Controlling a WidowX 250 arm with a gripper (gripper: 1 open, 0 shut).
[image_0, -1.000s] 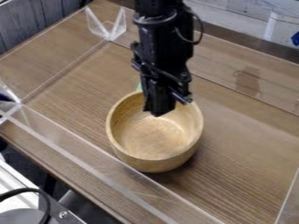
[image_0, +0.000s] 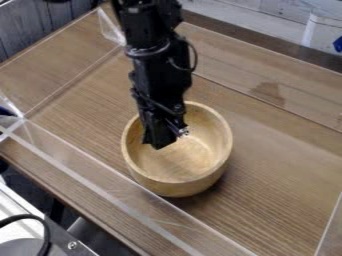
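Observation:
A wide, round wooden bowl (image_0: 187, 170) rests on the wooden table (image_0: 274, 190) in the middle of the view. The black gripper (image_0: 166, 132) comes down from the top over the bowl, its tip inside the rim's outline toward the back left. It looks shut, with no object clearly visible between its fingers; the dark tip is hard to make out.
Clear plastic edging runs along the table's left and lower-left side. A blue object lies beyond the back right edge. The wood right of the bowl is bare. A black cable loops at the bottom left.
The gripper has moved slightly left and tilted, its tip now lower over the bowl. The bowl stays in about the same place.

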